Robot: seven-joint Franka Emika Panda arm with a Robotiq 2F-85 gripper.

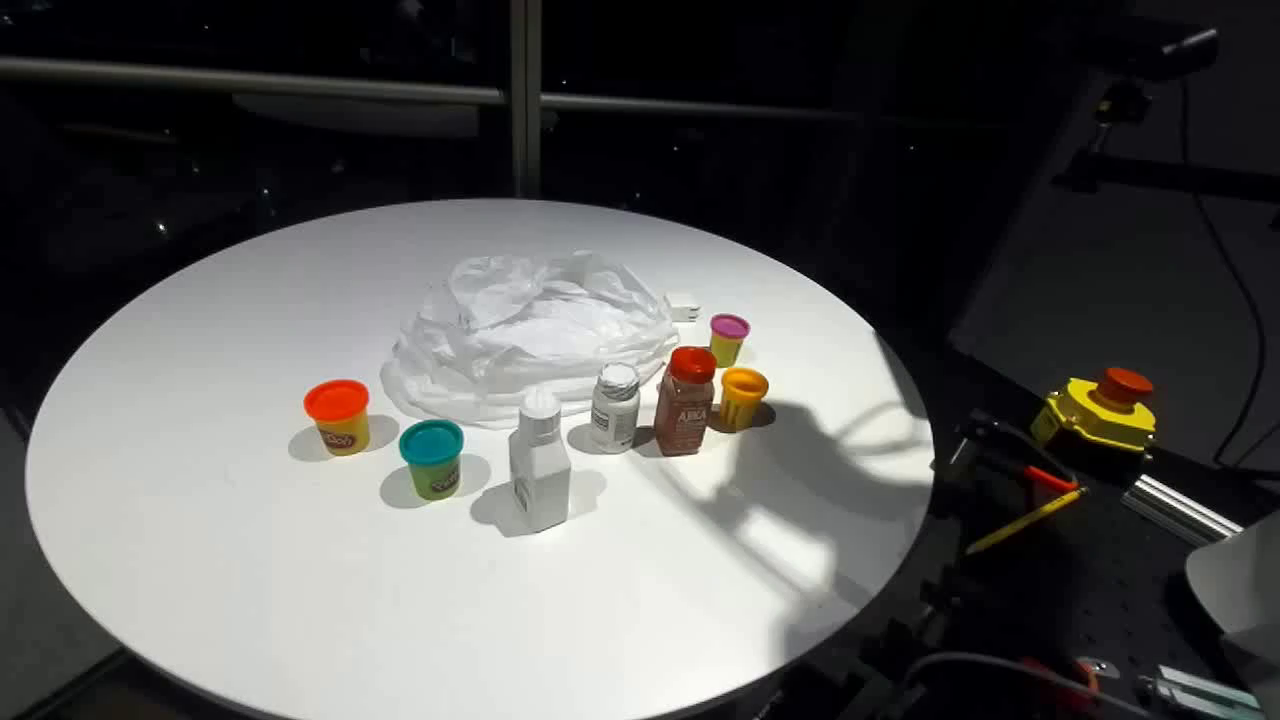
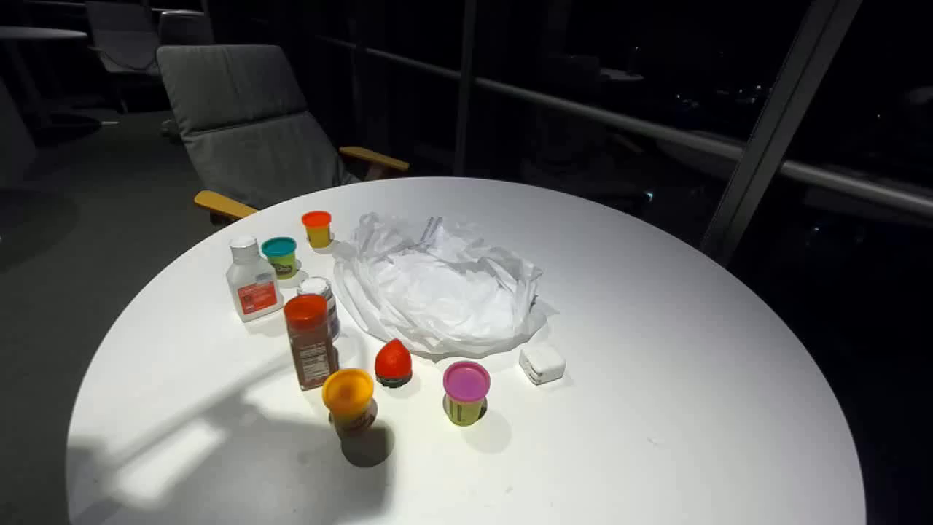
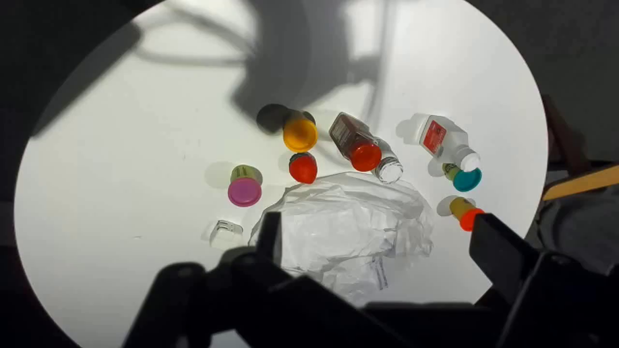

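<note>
High over a round white table (image 3: 116,174), my gripper stands open with nothing between its fingers. A crumpled white plastic bag (image 2: 437,293) lies at mid-table, its near part hidden by the gripper in the wrist view. Around it stand Play-Doh tubs with orange-yellow (image 2: 348,394), pink (image 2: 466,385), teal (image 2: 280,249) and red-orange (image 2: 317,220) lids. A brown jar with a red lid (image 1: 686,402) is beside a small white bottle (image 1: 615,410). A larger white bottle (image 1: 540,474) has a red label. A red strawberry-shaped object (image 2: 393,360) and a white block (image 2: 542,363) sit near the bag.
An empty chair (image 2: 245,122) stands close behind the table edge. Right of the table are a yellow box with a red button (image 1: 1098,414) and dark equipment. Shadows fall across the table near the tubs; its left part in the first exterior view is bare.
</note>
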